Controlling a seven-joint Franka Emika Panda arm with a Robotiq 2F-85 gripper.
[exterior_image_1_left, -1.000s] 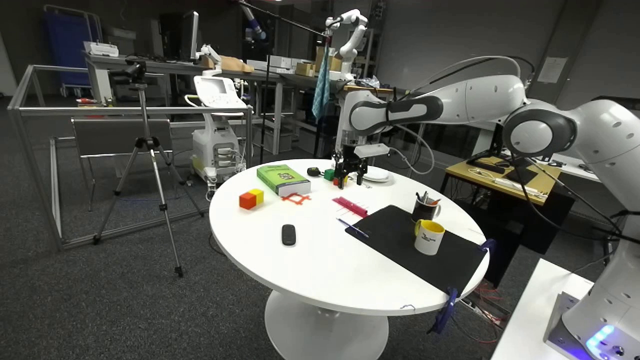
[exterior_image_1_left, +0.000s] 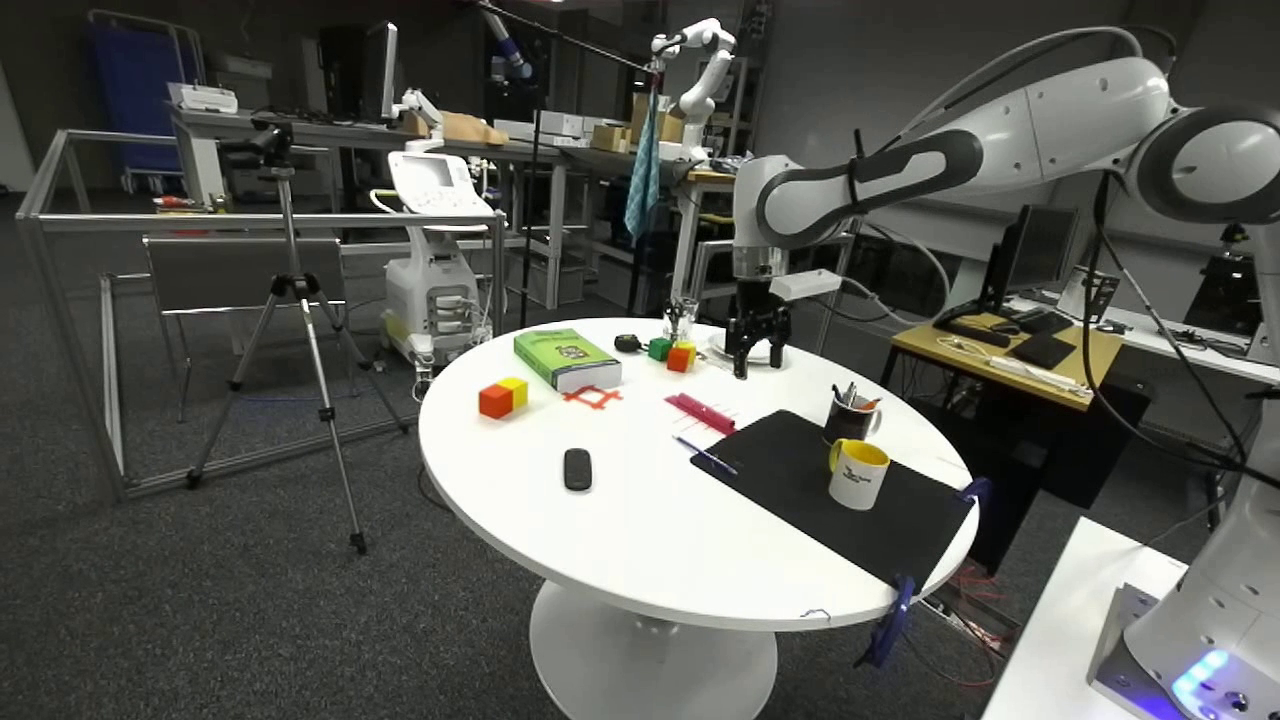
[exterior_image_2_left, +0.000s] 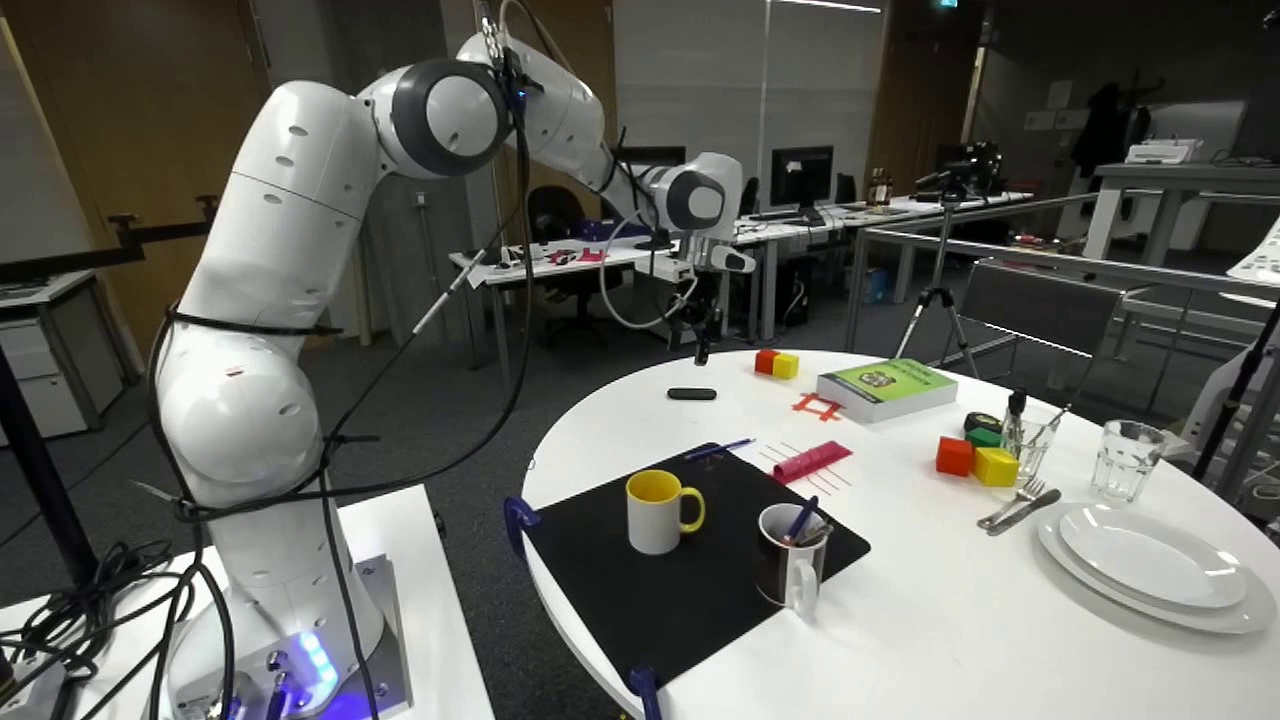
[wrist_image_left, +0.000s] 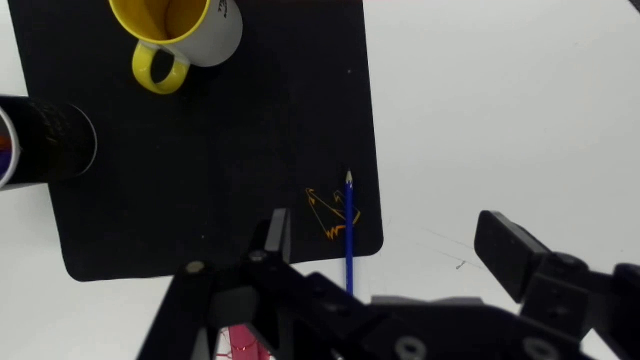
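Observation:
My gripper (exterior_image_1_left: 758, 360) hangs above the white round table, open and empty. In the wrist view its two black fingers stand wide apart, and a blue pencil (wrist_image_left: 349, 234) shows below the space between them. The pencil lies partly on a black mat (wrist_image_left: 240, 138), crossing its edge. On that mat stands a white mug (wrist_image_left: 219, 36) with a yellow inside and handle. A dark mug (exterior_image_2_left: 786, 564) holding pens stands upright nearby. Beyond the mat lies a magenta strip (exterior_image_2_left: 813, 460), mostly hidden by the gripper in the wrist view.
A green book (exterior_image_1_left: 567, 358), red and yellow blocks (exterior_image_1_left: 504, 397) and a dark oblong object (exterior_image_1_left: 577, 469) are spread over the table. White plates (exterior_image_2_left: 1158, 564), cutlery (exterior_image_2_left: 1020, 506) and glasses (exterior_image_2_left: 1125, 462) occupy another side. Blue clamps (exterior_image_1_left: 891, 624) grip the mat at the table edge.
In exterior view 1 the gripper has shifted right, and the arm behind it has folded back and risen. The objects on the table have not moved.

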